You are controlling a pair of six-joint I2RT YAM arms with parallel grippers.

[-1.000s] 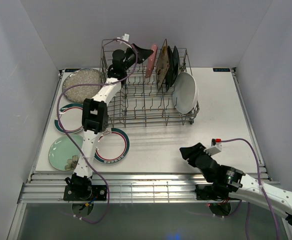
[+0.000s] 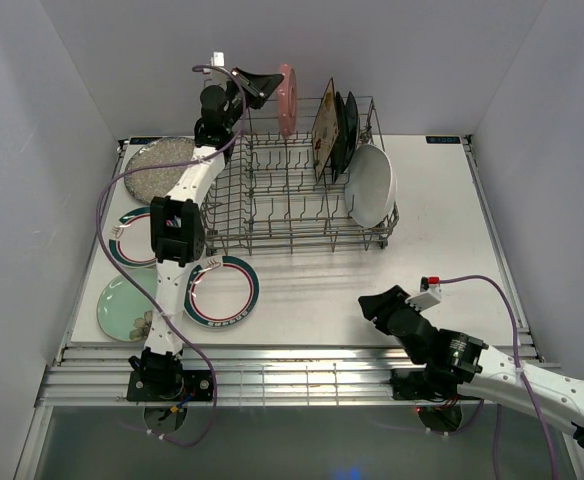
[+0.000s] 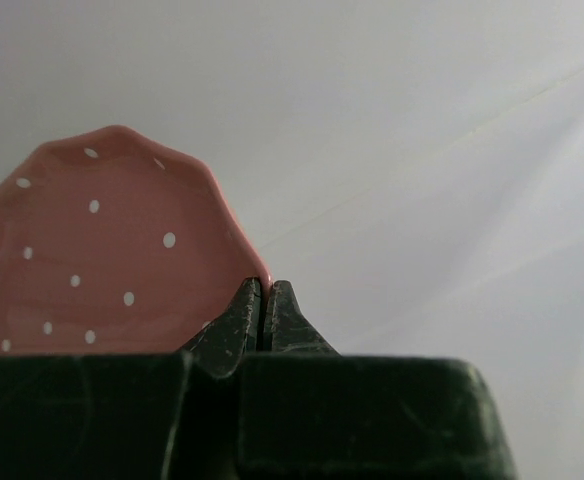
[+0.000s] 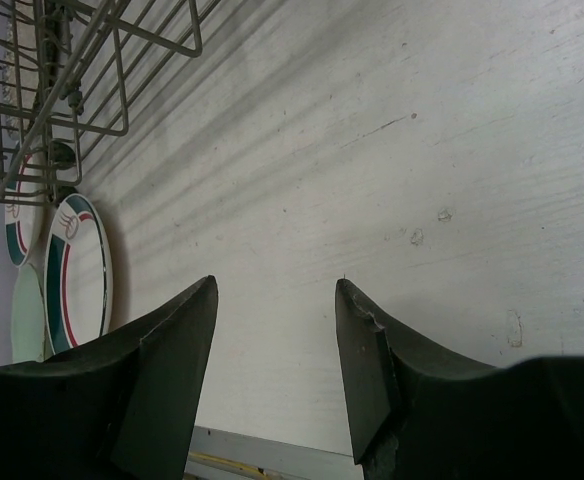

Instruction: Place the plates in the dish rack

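My left gripper [image 2: 269, 82] is high over the rack's back left, shut on the rim of a pink dotted plate [image 2: 287, 105], held on edge. The left wrist view shows that plate [image 3: 102, 250] between the fingertips. The wire dish rack [image 2: 272, 240] holds a patterned plate [image 2: 324, 135], dark plates [image 2: 348, 125] and a white dish [image 2: 370, 185]. On the counter lie a speckled plate [image 2: 154, 180], two red-and-teal rimmed plates [image 2: 222, 305] and a green plate [image 2: 122, 305]. My right gripper [image 2: 397, 305] is low at the right, its fingers apart and empty.
The counter is clear right of the rack [image 2: 442, 200] and in front of it at centre right. Grey walls enclose the back and sides. A metal front edge [image 2: 292, 375] runs below the counter.
My left gripper and the pink plate have moved left and toward the back, away from the patterned plate. The right arm is still.
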